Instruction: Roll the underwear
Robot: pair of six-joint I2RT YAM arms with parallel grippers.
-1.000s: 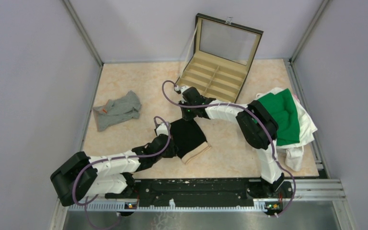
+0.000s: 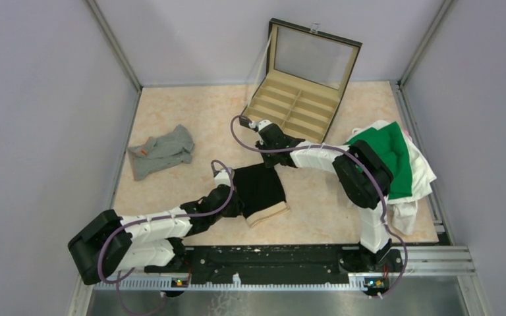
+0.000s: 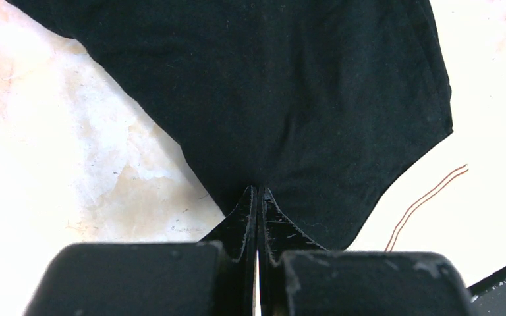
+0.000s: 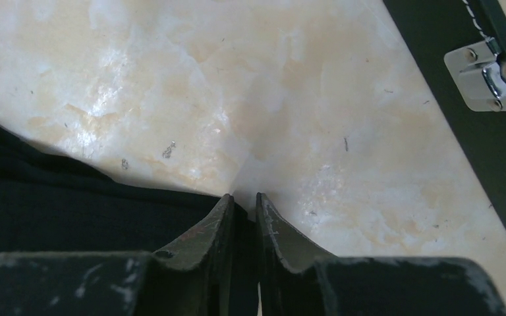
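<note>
Black underwear [image 2: 260,191] with a pale waistband [image 2: 267,212] lies on the table in the centre front. My left gripper is shut, its tips pressed at the fabric near the lower left edge; whether cloth sits between them is hidden. My right gripper is slightly parted at the upper right corner of the underwear, its tips on or just over the dark edge. In the top view both gripper tips are largely hidden by the arms.
An open compartment box [image 2: 288,112] stands behind the right gripper. Grey folded clothing [image 2: 161,153] lies at left, a pile of green and white cloths [image 2: 395,164] at right. The table is bare at front right.
My right gripper has moved right and slightly toward the front, and the underwear's upper right edge has shifted a little with it. The left arm has not visibly moved.
</note>
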